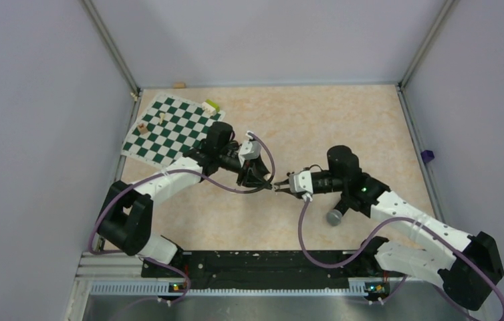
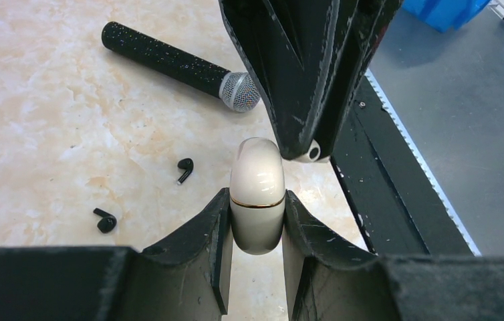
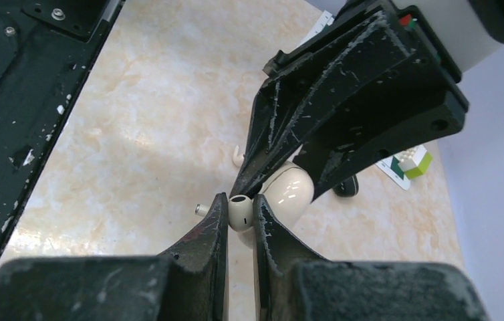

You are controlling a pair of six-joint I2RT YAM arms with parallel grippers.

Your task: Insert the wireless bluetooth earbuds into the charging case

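Note:
A glossy white charging case with a gold seam is gripped upright between the fingers of my left gripper; its lid looks closed. My right gripper is shut on a white earbud, whose stem points left in the right wrist view. The earbud is right beside the case; whether they touch I cannot tell. From the left wrist view, the head of the held earbud, with its dark opening, shows under the right fingers. A second white earbud lies on the table, partly hidden by the left gripper.
Two black earbuds and a microphone lie on the table. A green-and-white checkered board occupies the back left. Clear tabletop extends across the back right.

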